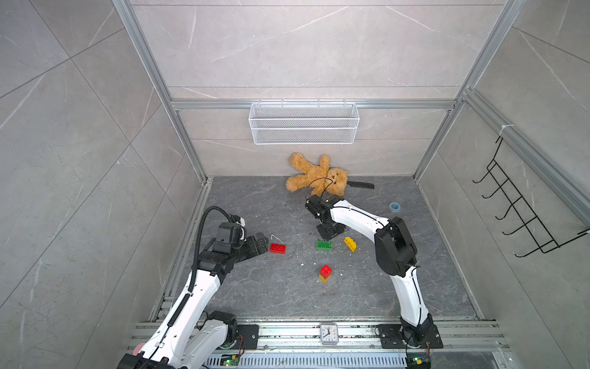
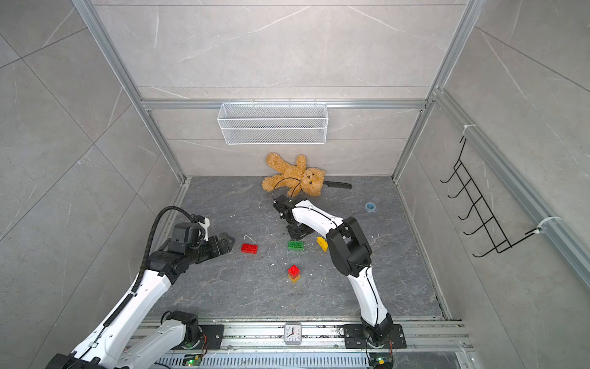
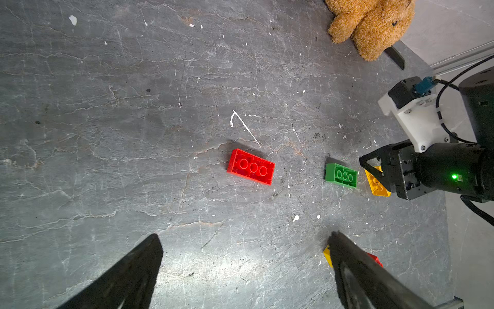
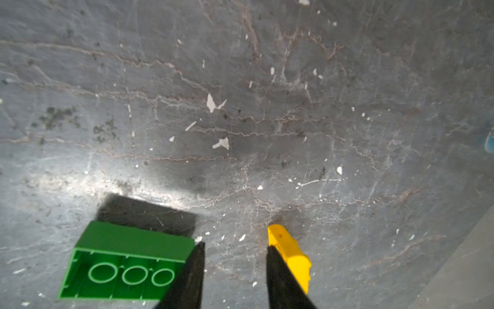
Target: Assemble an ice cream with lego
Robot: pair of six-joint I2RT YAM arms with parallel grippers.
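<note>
A red brick (image 3: pixel 251 166), its hollow underside showing, lies on the grey table beyond my left gripper, which is open and empty. The green brick (image 4: pixel 126 262) also shows its hollow underside; beside it is a curved yellow piece (image 4: pixel 290 257). Above these two, my right gripper has its fingers apart, bare table between them. In the right wrist view the left finger overlaps the green brick's edge and the right finger overlaps the yellow piece. Nearer the front, a red brick (image 1: pixel 325 268) sits with a yellow-orange piece (image 1: pixel 323 278); the right finger partly covers them in the left wrist view.
At the back lies a teddy bear (image 1: pixel 319 174) with a black knife-like object (image 1: pixel 361 184) beside it. A blue ring (image 1: pixel 394 207) is at the right. The wire basket (image 1: pixel 304 123) hangs on the back wall. The table's front left and front right are clear.
</note>
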